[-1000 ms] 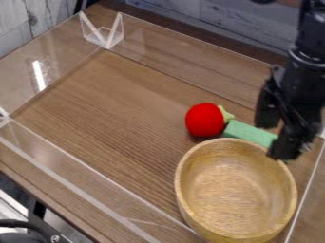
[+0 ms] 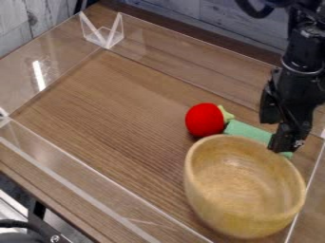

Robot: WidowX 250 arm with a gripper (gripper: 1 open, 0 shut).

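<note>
The black gripper (image 2: 286, 121) hangs at the right of the camera view, its fingers low over the right end of a green piece (image 2: 254, 133). It stands open; whether it touches the piece cannot be told. A red round object (image 2: 203, 120) lies left of the green piece, with a small yellowish thing partly hidden behind it. A large yellow bowl (image 2: 241, 190) sits in front of the green piece, at the lower right.
The wooden table (image 2: 102, 123) is largely clear on the left. A clear plastic V-shaped holder (image 2: 102, 27) stands at the back left. The table edge runs along the bottom left, with dark cables (image 2: 19, 228) below it.
The gripper still hangs at the green piece's right end. The bowl appears slightly shifted.
</note>
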